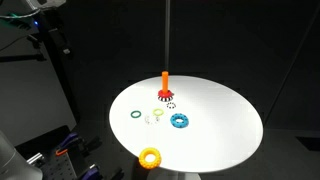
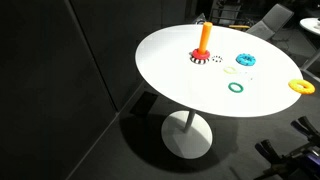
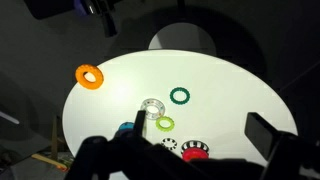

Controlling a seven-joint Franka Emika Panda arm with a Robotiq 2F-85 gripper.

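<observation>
An orange post (image 1: 165, 82) stands upright on a round base with red and black-and-white bands, toward the back of the white table. A red ring shows around the bottom of the post. Loose rings lie flat on the tabletop: a yellow-orange one (image 1: 143, 158) at the front edge, a blue one (image 1: 173, 121), a dark green one (image 3: 173, 95), a clear one (image 3: 144, 106), a yellow-green one (image 3: 159, 124) and a small black-and-white one (image 1: 168, 106). My gripper is open, its two black fingers wide apart and empty. In exterior view 2 the gripper is out of view, away from every ring.
The round white table (image 1: 225, 125) is bare on its right side in exterior view 1. Its pedestal foot (image 2: 187, 136) rests on the dark floor. Black curtains stand behind it. A chair (image 2: 272, 22) and another white table (image 2: 311, 24) appear in the background.
</observation>
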